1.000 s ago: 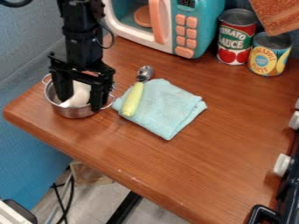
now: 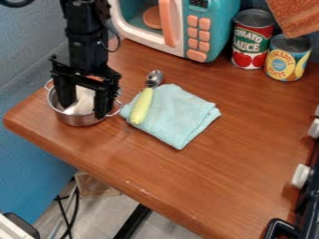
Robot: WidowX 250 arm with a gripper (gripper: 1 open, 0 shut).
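Note:
My black gripper (image 2: 85, 91) is down over a small steel pot (image 2: 78, 115) at the left of the wooden table, around a white object (image 2: 85, 100) inside it. Whether the fingers are closed on that object cannot be told. Beside the pot, an ice-cream scoop with a pale yellow handle (image 2: 144, 105) lies on a folded light-blue cloth (image 2: 185, 121).
A toy microwave (image 2: 200, 28) stands at the back, with a tomato sauce can (image 2: 251, 47) and a second can (image 2: 286, 63) to its right. A black appliance with white knobs (image 2: 301, 210) borders the right. The table's front is clear.

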